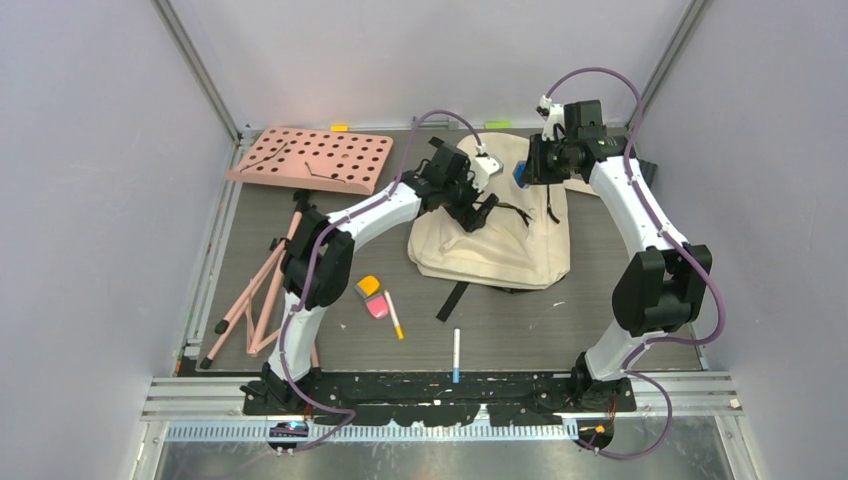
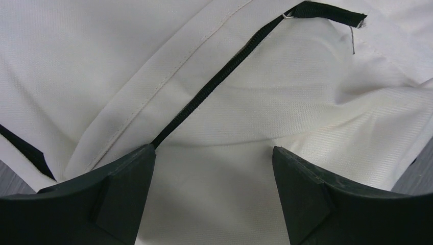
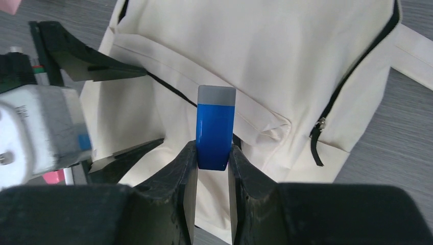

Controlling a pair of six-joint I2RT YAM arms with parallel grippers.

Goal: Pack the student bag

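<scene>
The cream cloth bag [image 1: 480, 258] lies spread at the back middle, its black zipper [image 2: 219, 76] running across it along a folded flap. Between the fingertips of my right gripper is a blue block with a grey end, the eraser [image 3: 214, 135], held above the bag. My left gripper [image 1: 476, 214] stands open over the bag's left part. In the left wrist view, its fingers [image 2: 130, 178] sit wide apart close over the cream cloth, with nothing gripped between them. The inside of the bag is hidden.
Yellow [image 1: 368, 286] and pink [image 1: 377, 306] erasers, an orange-capped marker [image 1: 394, 315] and a blue-ended marker [image 1: 456, 355] lie in front. A pink perforated board [image 1: 315, 160] stands back left, with pink bars [image 1: 250, 300] below. A dark pad is partly hidden behind the right arm.
</scene>
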